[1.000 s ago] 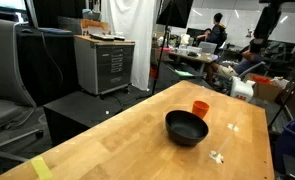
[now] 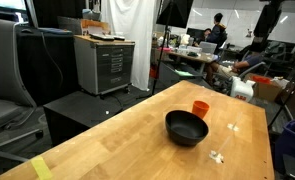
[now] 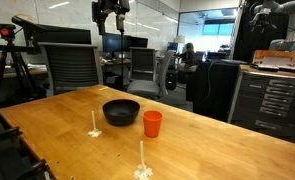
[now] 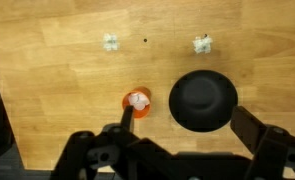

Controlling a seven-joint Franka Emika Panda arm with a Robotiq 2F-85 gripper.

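Observation:
On the wooden table lies a round black bowl (image 4: 203, 100), which looks empty from above. Beside it stands an orange cup (image 4: 137, 104) with something whitish inside, too small to make out. Two thin white objects with spread bases stand apart on the table, one (image 3: 94, 125) near the bowl and another (image 3: 142, 165) closer to exterior view 2's camera. My gripper hangs high above the table, open, its fingers wide apart and nothing between them. Exterior view 1 shows the gripper (image 2: 259, 43) at the upper right, well clear of everything.
Much of the table (image 2: 97, 150) is bare wood, notably the long stretch away from the bowl and cup. Office chairs (image 3: 69, 68) and a grey drawer cabinet (image 3: 270, 97) stand beyond its edges. People are in the background.

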